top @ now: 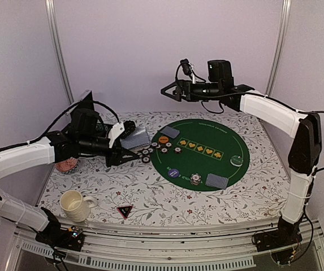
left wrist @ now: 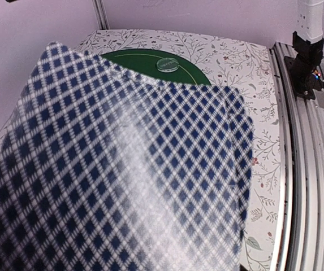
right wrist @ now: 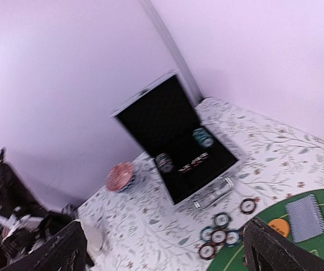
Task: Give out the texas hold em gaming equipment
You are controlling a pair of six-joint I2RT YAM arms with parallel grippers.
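Observation:
My left gripper (top: 120, 153) is shut on a blue-checked card deck (top: 133, 138), whose backs fill much of the left wrist view (left wrist: 122, 169). My right gripper (top: 172, 91) is open, raised over the back of the green mat (top: 218, 141). A small card pile (top: 170, 132) lies at the mat's back left beside an orange disc (top: 163, 139); another pile (top: 216, 181) lies at the front right. Several black chips (top: 146, 160) sit at the left edge. A blue disc (top: 173, 173), white chips (top: 195, 178) and a clear disc (top: 236, 161) rest on the mat.
An open black case (right wrist: 195, 164) stands at the back left, with a pink bowl (top: 67, 165) beside it. A white mug (top: 76, 204) and a dark triangle (top: 125, 211) are at the front left. The front middle of the table is mostly clear.

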